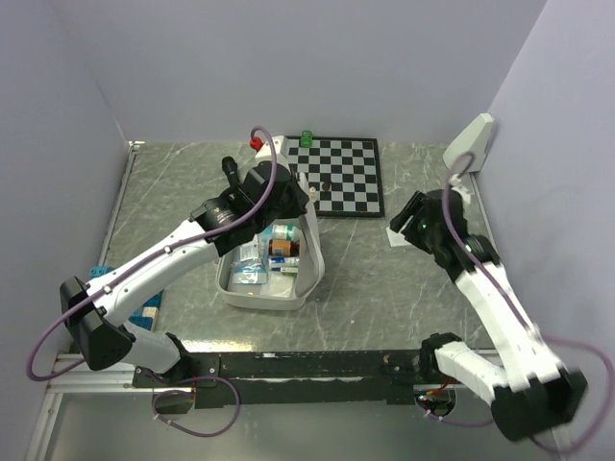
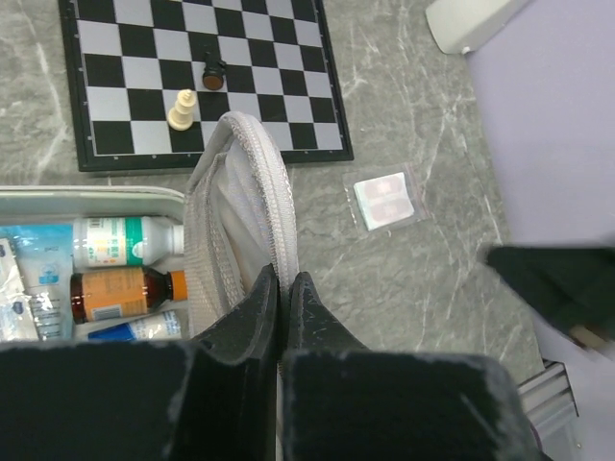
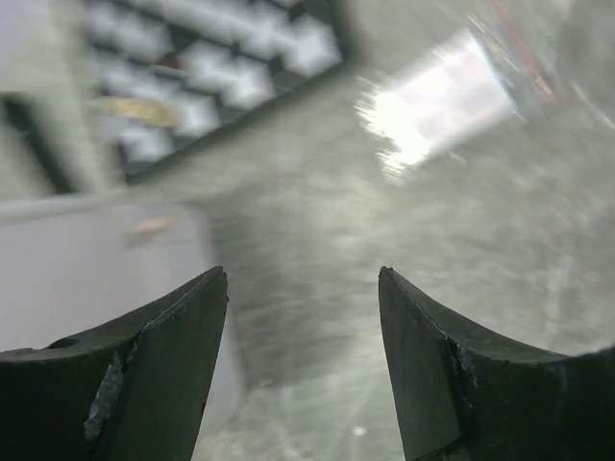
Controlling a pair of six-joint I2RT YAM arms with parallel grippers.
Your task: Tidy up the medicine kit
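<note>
The open medicine kit (image 1: 252, 298) holds a blue-white packet (image 1: 248, 261), a white-green bottle (image 2: 125, 240), an orange-labelled brown bottle (image 2: 115, 293) and a blue tube (image 2: 139, 327). My left gripper is shut on the kit's mesh-lined lid (image 2: 235, 192), which stands raised at the kit's right side. My right gripper is open above the bare table, right of the kit, apart from the lid; its wrist view is blurred. A small packet in a clear bag (image 2: 382, 200) lies on the table to the kit's right.
A chessboard (image 1: 348, 163) with a few pieces lies at the back. A white object (image 1: 466, 144) stands at the back right, by the wall (image 1: 548, 192). The table between kit and right wall is mostly clear.
</note>
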